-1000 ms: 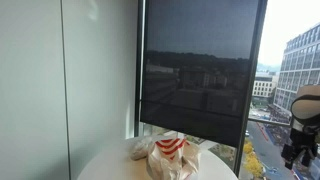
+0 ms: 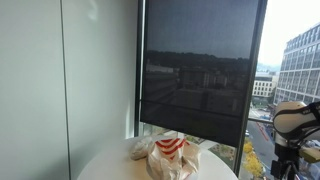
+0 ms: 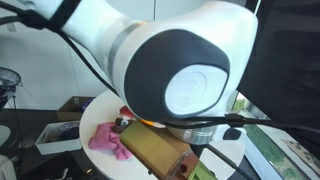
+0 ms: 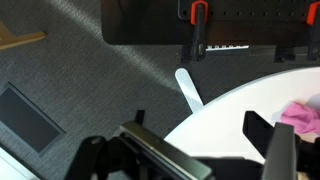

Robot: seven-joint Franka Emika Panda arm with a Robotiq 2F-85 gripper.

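Note:
In the wrist view my gripper stands open, its dark fingers wide apart with nothing held between them. It hangs over the rim of the white round table [image 4: 235, 115] and the grey floor. Right of the fingers lies a pink cloth [image 4: 300, 117] on the table. A narrow white strip [image 4: 188, 88] reaches out past the table's edge. Exterior view 2 shows the pink cloth [image 3: 110, 142] beside the tan part of my gripper's mount. In exterior view 1 a white bag with red stripes [image 2: 173, 158] stands on the table.
A crumpled pale bag [image 2: 138, 149] sits beside the striped one. Open boxes [image 3: 76, 103] stand on the floor left of the table. A dark mounting plate [image 4: 150, 22] with red-handled clamps [image 4: 199, 12] spans the wrist view's top. Glass lies behind the table.
My arm has come further into exterior view 1 from the right edge, moving leftward. The bags on the table have stayed put.

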